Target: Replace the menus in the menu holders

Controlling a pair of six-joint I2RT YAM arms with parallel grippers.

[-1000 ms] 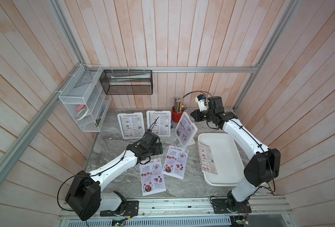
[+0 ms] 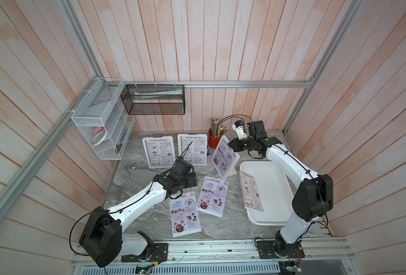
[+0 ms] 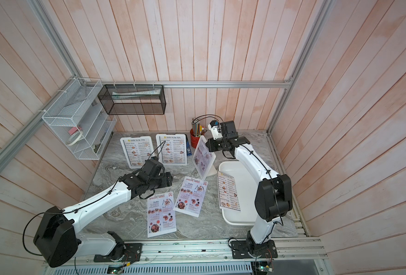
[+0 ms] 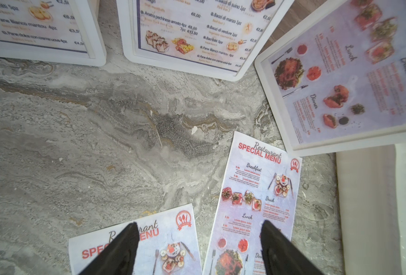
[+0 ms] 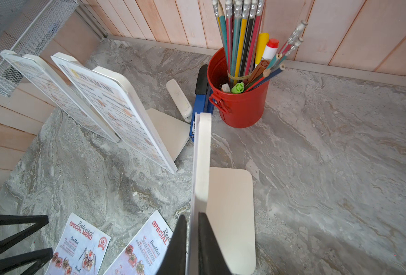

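A white menu holder point(image 2: 225, 158) with a purple special menu in it stands angled at the back right. My right gripper has its fingers on either side of this holder's edge; whether they grip it is unclear. Two more white holders, the left one point(image 2: 159, 152) and the middle one point(image 2: 192, 149), carry Dim Sum Inn menus. Two loose special menus, a front one point(image 2: 185, 214) and one to its right point(image 2: 212, 196), lie flat on the counter. Above them my left gripper hovers open and empty. A dim sum menu point(image 2: 251, 190) leans on the white tray's left rim.
The white tray point(image 2: 281, 213) fills the right side. A red pencil pot point(image 5: 237, 103) and a blue stapler point(image 5: 200, 103) stand at the back. A white wire shelf point(image 2: 103, 120) and a black mesh basket point(image 2: 153, 106) hang overhead. The counter's left front is clear.
My right gripper has moved left and slightly down to the angled holder's upper edge. The left arm, the holders and the loose menus look the same.
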